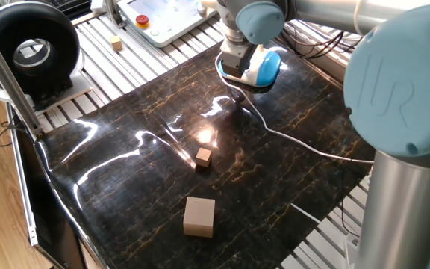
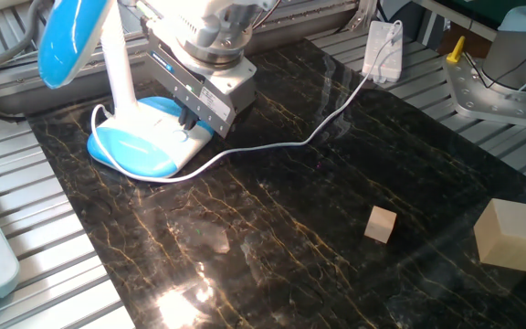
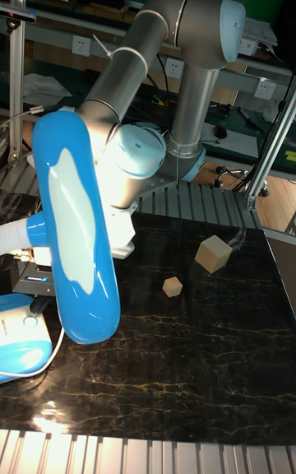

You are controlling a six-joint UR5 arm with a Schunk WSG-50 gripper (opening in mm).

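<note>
A blue and white desk lamp stands at the table's edge; its base (image 2: 131, 146) shows whole in exterior view 2 and partly behind my arm in exterior view 1. My gripper (image 2: 187, 121) points down at the base, its dark fingertips over or at the side nearer the table's middle. Whether they touch it, and how far apart they stand, I cannot make out. In exterior view 3 the lamp's head (image 3: 77, 228) covers much of the gripper. A small wooden cube (image 1: 203, 157) and a larger wooden block (image 1: 199, 217) lie apart on the dark marbled tabletop (image 1: 125, 202).
The lamp's white cable (image 2: 272, 146) curves across the tabletop to a white box (image 2: 383, 57). A teach pendant (image 1: 163, 19) and another small cube (image 1: 116, 43) lie on the slatted bench. Much of the marbled surface is bare.
</note>
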